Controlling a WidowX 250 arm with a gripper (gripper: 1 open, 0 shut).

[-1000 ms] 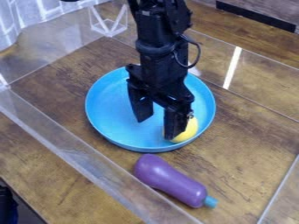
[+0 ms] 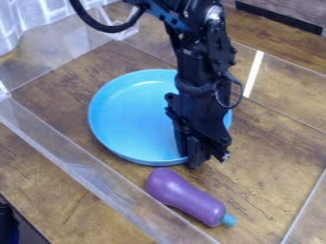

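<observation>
The black arm reaches down from the top of the camera view, and my gripper [image 2: 193, 143] is lowered over the right part of a blue plate [image 2: 117, 119]. The yellow object seen earlier on the plate is hidden behind the gripper, so whether anything is between the fingers cannot be told. A purple eggplant-like object [image 2: 178, 193] with a teal end lies below the plate.
A clear transparent edge [image 2: 76, 176] runs diagonally along the lower left. Bare wooden surface is free to the right of the plate and at the upper left.
The gripper has moved down and toward the viewer, to the plate's right part, and now covers the yellow object. The purple object has not moved.
</observation>
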